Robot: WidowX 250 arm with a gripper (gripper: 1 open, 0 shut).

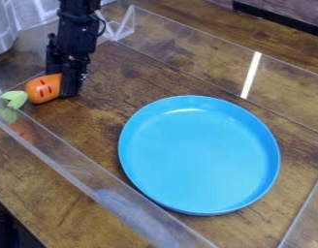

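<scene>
A black gripper [69,73] reaches down from the top left, its fingers closed on an orange toy carrot [44,89] with a pale green top. The carrot lies low near the clear left wall, and the fingers partly hide its right end. A large round blue plate [198,153] rests on the wooden surface at the centre right, apart from the carrot.
Clear plastic walls border the wooden work area [148,68] on the left, top and right. A grey-white checked cloth hangs at the top left corner. The wood between gripper and plate is bare.
</scene>
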